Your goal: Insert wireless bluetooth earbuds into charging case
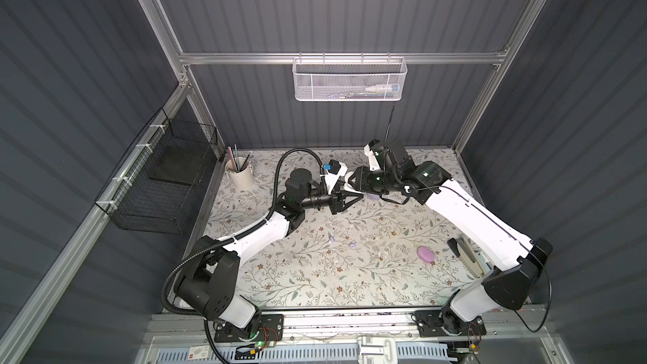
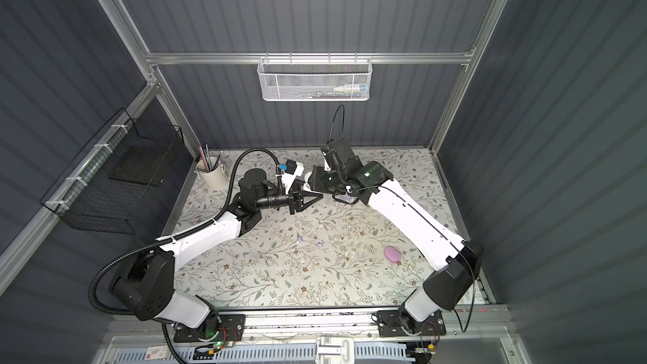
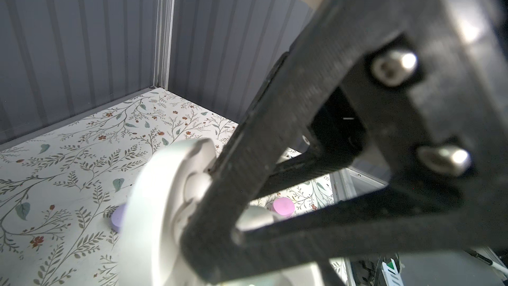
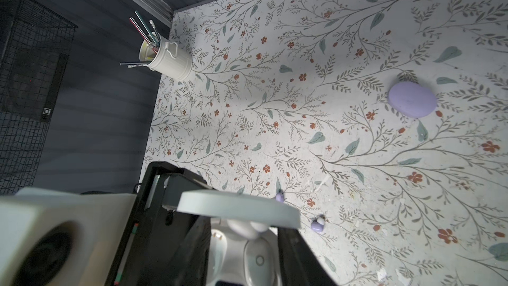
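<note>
A white charging case (image 4: pixel 238 209) with its lid raised is off the table, in the middle of the workspace. My left gripper (image 1: pixel 353 196) is shut on this case; up close in the left wrist view, a black finger (image 3: pixel 222 233) presses against the white case (image 3: pixel 153 222). My right gripper is open, its fingers on both sides of the case's front. Inside the case, the rounded slots show, but I cannot tell whether they hold earbuds. One small purple earbud (image 4: pixel 279 196) and a second small purple earbud (image 4: pixel 317 225) lie on the table below.
A purple oval case (image 4: pixel 412 99) lies toward the back and a pink one (image 1: pixel 425 254) at the front right. Tools (image 1: pixel 468 256) lie by the right edge. A pen cup (image 1: pixel 240 174) stands at the back left. The front middle of the table is mostly bare.
</note>
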